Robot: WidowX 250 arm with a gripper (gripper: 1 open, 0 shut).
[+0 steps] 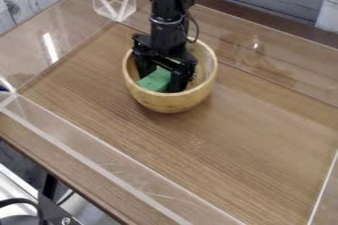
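Note:
A round tan bowl (169, 101) stands on the wooden table (224, 170) in the upper middle. Inside it lies a green object (154, 79). The black arm comes down from the top, and its gripper (164, 69) is low in the bowl at the green object, open. The fingertips are dark against the bowl's inside, so whether they touch the object is hard to see.
A clear folded plastic piece (114, 7) stands at the back left. A white container (330, 12) is at the back right edge. The table's front and right are clear.

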